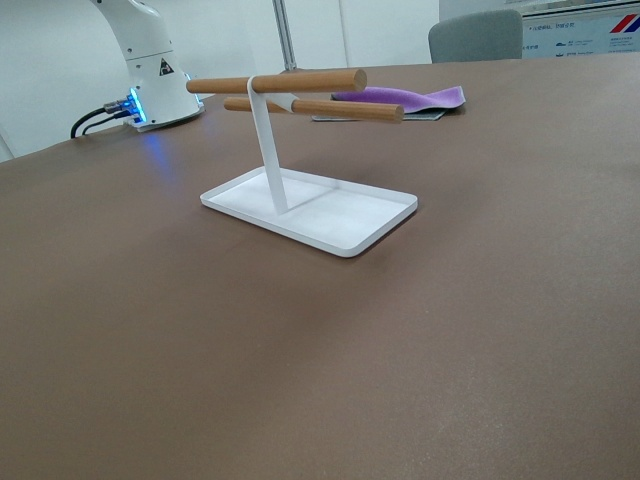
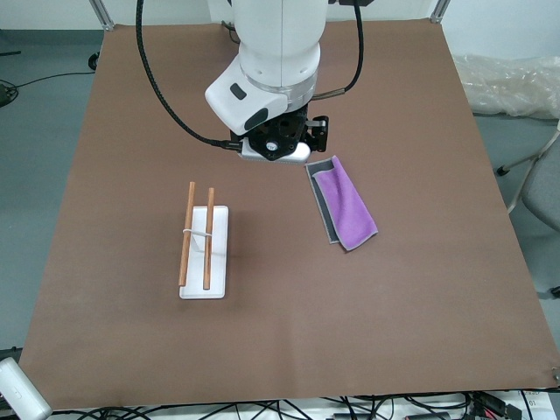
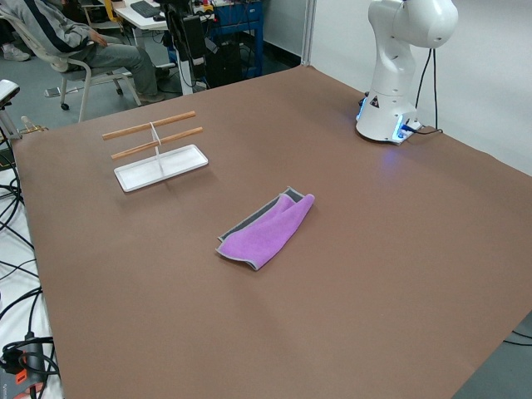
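Observation:
A white tray stand (image 2: 216,271) with two wooden bars (image 2: 185,254) stands left of centre in the left view; the top view (image 1: 340,220) shows the bars on a white post. A folded purple cloth with grey edging (image 2: 346,207) lies to its right, also seen in the right view (image 3: 264,233). The arm's gripper mount (image 2: 279,138) hangs above the table, up and right of the stand, just beyond the cloth's upper end; the fingers are hidden beneath it, so their state does not show.
The brown table (image 2: 350,306) is otherwise clear. A grey chair (image 2: 542,184) stands off the right edge, and cables (image 3: 21,299) run along the table's edge in the right view.

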